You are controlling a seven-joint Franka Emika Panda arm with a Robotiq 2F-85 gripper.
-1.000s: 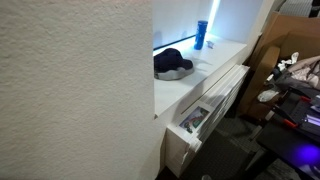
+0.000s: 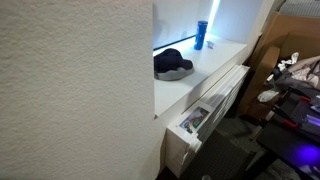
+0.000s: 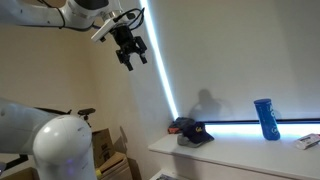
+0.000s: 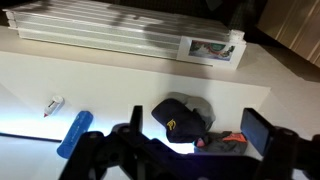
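Observation:
High above the white ledge (image 3: 225, 150), my gripper (image 3: 135, 60) hangs with its two fingertips apart and nothing between them. A dark cap (image 3: 196, 133) with a yellow mark rests on the ledge; in the wrist view the cap (image 4: 184, 120) shows between the spread fingers, well beyond them. Beside it lies a grey and red item (image 4: 228, 142). A blue bottle (image 3: 266, 119) stands farther along the ledge, with a small white item (image 3: 307, 141) close by. In exterior view 1 the gripper is out of sight.
A white slatted unit (image 4: 105, 27) runs along the ledge's front, with a colourful picture (image 4: 211, 50) at one end. Behind the ledge rises a wall (image 3: 225, 55) with a light strip. Between cap and bottle the ledge is clear.
A dark shape at the top right corner of exterior view 1 one second ago is now out of view. The cap, bottle and ledge have not moved.

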